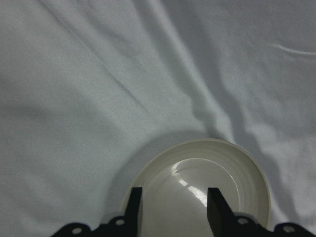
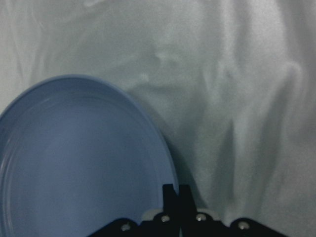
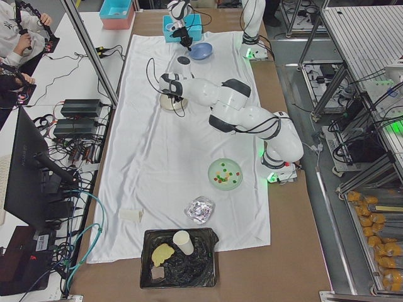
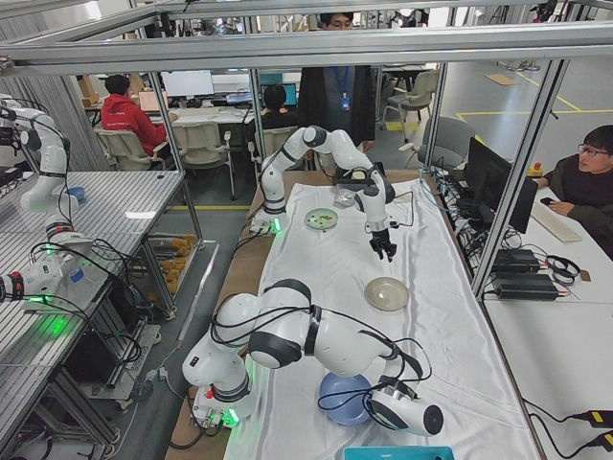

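Note:
My left gripper hangs open above a cream plate (image 4: pixel 387 294), with nothing between its fingers; the plate's glossy centre shows below it in the left wrist view. In the right wrist view my right gripper is shut at the right rim of a blue plate (image 2: pixel 84 153). The blue plate (image 3: pixel 201 51) lies at the far end of the cloth in the camera left view; whether its rim is between the right fingertips I cannot tell.
A green plate (image 3: pixel 225 174) with small coloured pieces, a foil packet (image 3: pixel 199 209) and a pale flat item (image 3: pixel 131 215) lie on the white cloth. A black tray (image 3: pixel 179 277) holds a cup and other items. A blue bin (image 4: pixel 397 453) stands beside the blue plate. The cloth's middle is clear.

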